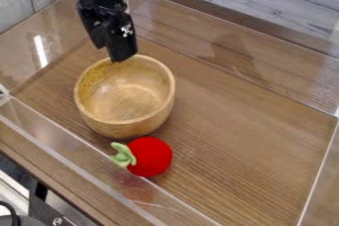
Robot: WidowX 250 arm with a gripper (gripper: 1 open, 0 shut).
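Observation:
A black robot arm with a small white marking reaches in from the top left, its open gripper (107, 46) hanging above the back rim of a wooden bowl (126, 106). Nothing shows between its fingers. The bowl is empty. In front of it lies a red plush strawberry (149, 157) with a green leafy top pointing left.
The wooden table (252, 101) is clear across the right and back right. Its edge runs along the left and bottom left, with dark floor and a cable beyond.

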